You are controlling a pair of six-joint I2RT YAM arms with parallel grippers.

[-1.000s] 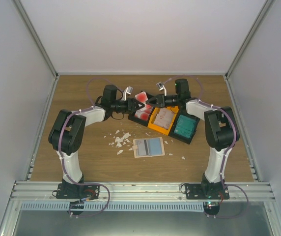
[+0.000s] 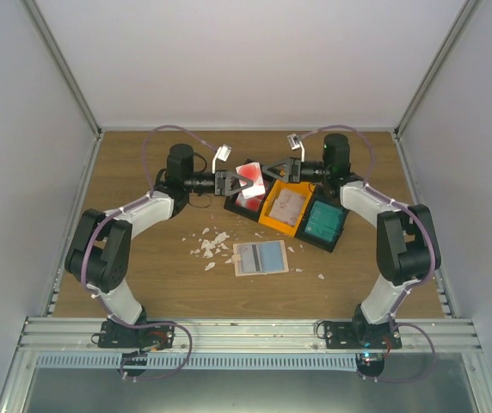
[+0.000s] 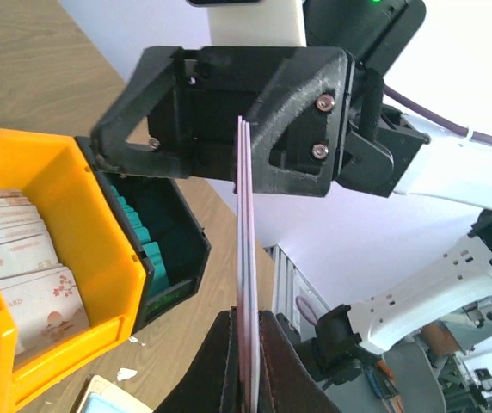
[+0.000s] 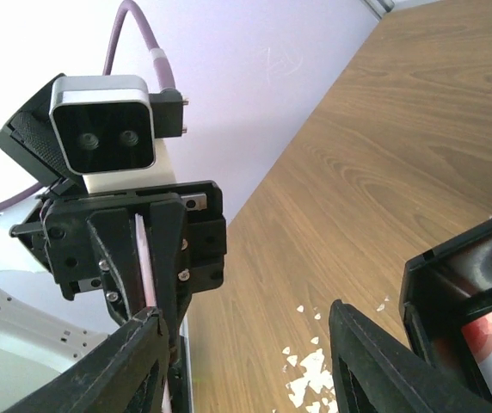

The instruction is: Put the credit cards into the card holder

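Observation:
My left gripper [image 2: 244, 183] is shut on a thin red-and-white card [image 2: 250, 175], raised over the black bin of red cards. In the left wrist view the card [image 3: 245, 258] stands edge-on between the fingers. To its right in the top view, my right gripper [image 2: 267, 172] hangs open. The right wrist view shows its fingers [image 4: 134, 366] wide apart with nothing between them, and the left gripper with the card beyond. An open card holder [image 2: 261, 258], grey and pale blue with a light border, lies flat on the table in front of the bins.
Three bins stand side by side: a black one with red cards [image 2: 250, 203], an orange one [image 2: 265, 220] with pale pink cards and a black one with teal cards [image 2: 323, 220]. White scraps [image 2: 216, 243] litter the table left of the holder.
The right gripper has drawn back to the right, away from the left one. The card's face now shows at the left gripper's fingertips; about a second ago the two grippers' tips met there.

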